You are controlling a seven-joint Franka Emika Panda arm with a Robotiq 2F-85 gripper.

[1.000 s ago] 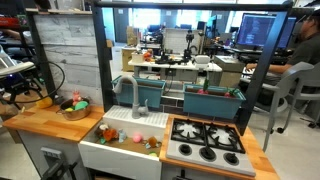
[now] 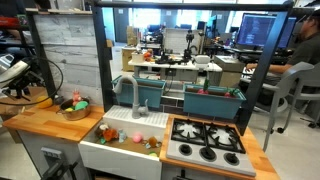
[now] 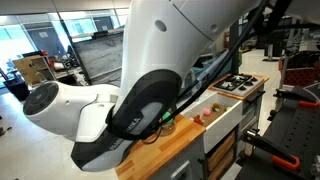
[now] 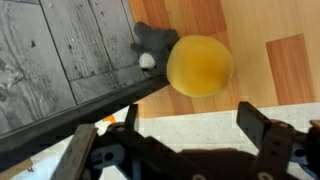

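In the wrist view my gripper is open, its two dark fingers wide apart with nothing between them. Beyond the fingertips, a round yellow-orange object (image 4: pixel 200 66) lies on the wooden counter (image 4: pixel 275 75). A small dark grey fuzzy thing with a pale tip (image 4: pixel 153 45) sits right beside it, close to the grey wood-plank wall. In exterior view 1 the white arm (image 2: pixel 12 72) is at the far left edge, and an orange-yellow object (image 2: pixel 45 102) shows on the counter near it. The arm (image 3: pixel 115 115) hides much of the counter's left end in exterior view 2.
A copper-coloured pot (image 2: pixel 73 110) with colourful items stands to the right on the counter. Farther right come the sink (image 2: pixel 110 158) holding several toys, the faucet (image 2: pixel 135 92) and the stove (image 2: pixel 208 142). A dark post (image 2: pixel 104 60) rises behind the pot.
In exterior view 1 the arm at the left edge has shifted slightly downward. The pot, sink items and stove look the same.
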